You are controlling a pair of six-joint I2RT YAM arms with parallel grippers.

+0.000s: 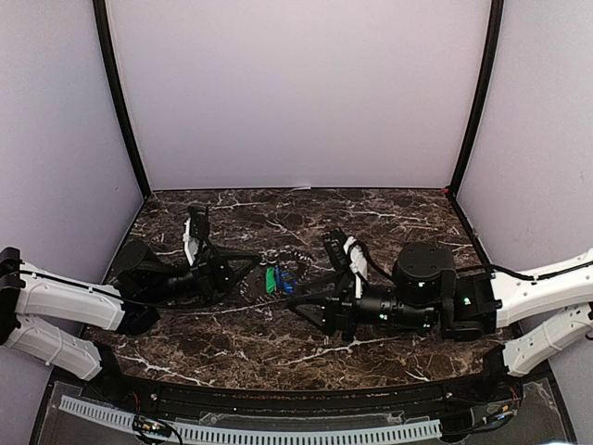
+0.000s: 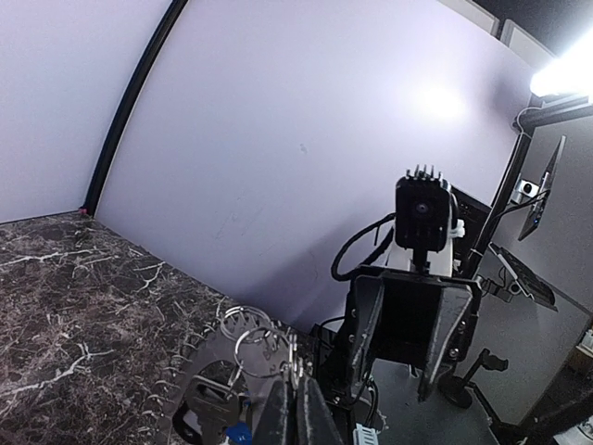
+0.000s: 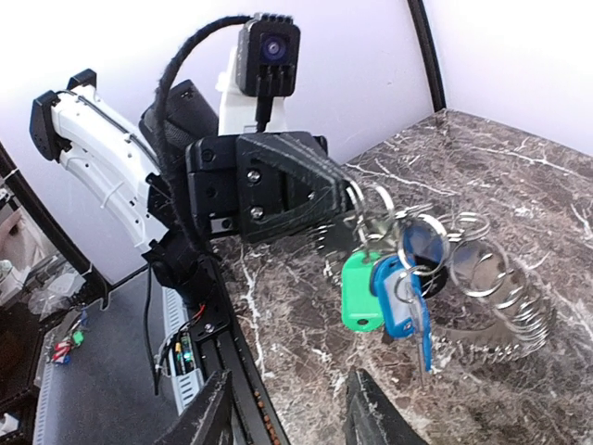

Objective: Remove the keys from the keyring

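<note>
My left gripper (image 1: pixel 257 259) is shut, with metal rings (image 3: pixel 372 206) at its fingertips in the right wrist view. From these rings hang a green key tag (image 3: pixel 361 292) and blue key tags (image 3: pixel 397 297), with a thin key (image 3: pixel 425 336) beside the blue ones. More rings (image 3: pixel 484 269) and a looped coil (image 3: pixel 525 324) trail to the right. In the left wrist view, rings (image 2: pixel 248 326) show just beyond the left fingertips. My right gripper stands open, apart from the tags, with nothing between its fingers.
The brown marbled table (image 1: pixel 389 218) is bare at the back and at the front. Pale walls (image 1: pixel 296 93) enclose it, and a slotted white strip (image 1: pixel 306 436) runs along the front edge.
</note>
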